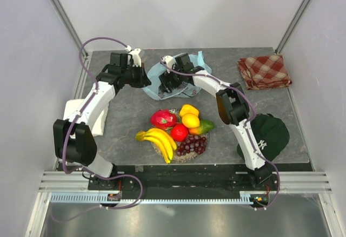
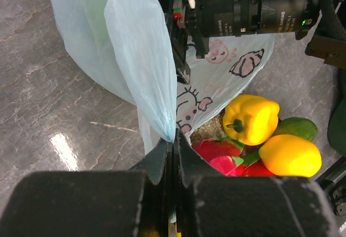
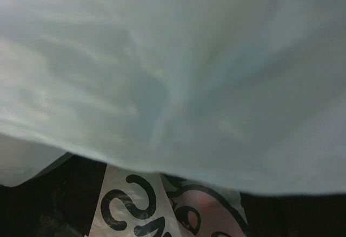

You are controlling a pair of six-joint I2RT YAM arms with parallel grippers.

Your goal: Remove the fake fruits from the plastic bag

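The pale blue plastic bag lies on the grey table at the back, its mouth spread. My left gripper is shut on a gathered edge of it and holds that edge up. My right gripper reaches into the bag from the right with its fingers apart; I see no fruit between them. In the right wrist view plastic covers most of the picture, and printed bag shows between the dark fingers. Something green shows faintly through the bag in the left wrist view; the top view hides it behind the right gripper.
In front of the bag, a glass plate bears bananas, grapes, a dragon fruit, a yellow pepper and other fruits. A checked cloth and dark cap lie right, a white cloth left.
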